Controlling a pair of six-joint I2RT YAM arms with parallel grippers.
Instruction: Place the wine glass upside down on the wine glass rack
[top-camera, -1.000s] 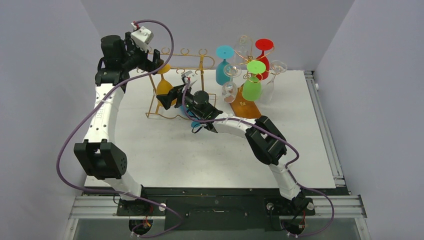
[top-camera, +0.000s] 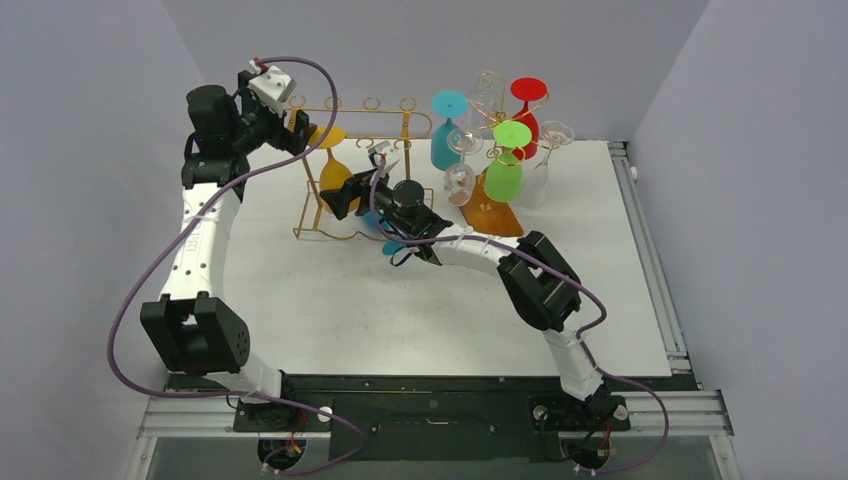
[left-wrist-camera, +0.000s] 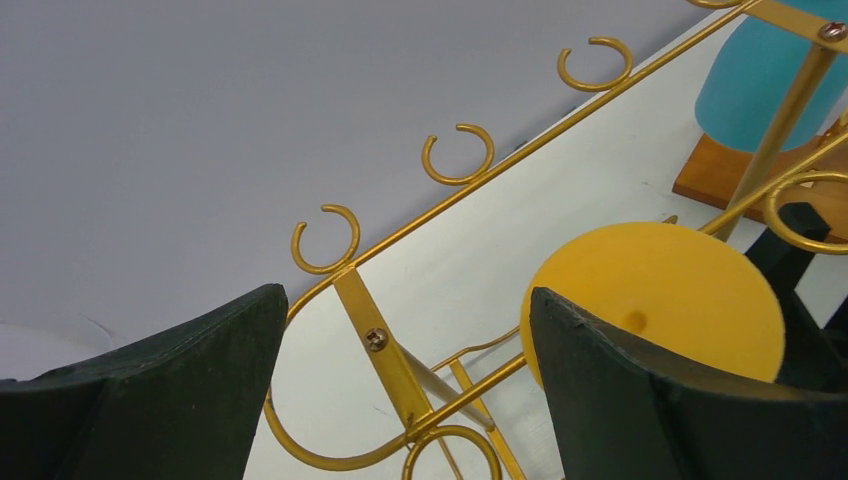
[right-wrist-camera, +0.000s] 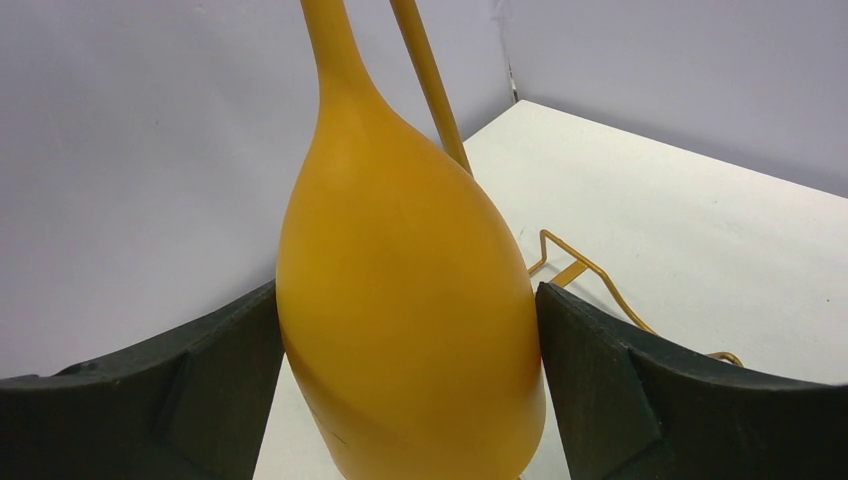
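Note:
The yellow wine glass (top-camera: 335, 178) hangs upside down at the left end of the gold rack (top-camera: 382, 138); its round base is uppermost and its bowl points down. In the right wrist view its bowl (right-wrist-camera: 410, 290) sits between the spread fingers of my right gripper, which is open; contact cannot be told. My left gripper has its fingers well apart with nothing clasped. Its right finger (left-wrist-camera: 620, 400) covers part of the yellow base (left-wrist-camera: 680, 290), so whether they touch is unclear.
A second, round rack on a wooden base (top-camera: 487, 218) holds several hanging glasses, among them a blue one (top-camera: 446, 148), a red one (top-camera: 530, 90) and a green one (top-camera: 504, 182). Something blue (top-camera: 392, 247) lies under my right wrist. The table front is clear.
My left gripper has drifted left and slightly toward the front. The right gripper has shifted a little to the right, and the rack and yellow glass have moved slightly right too.

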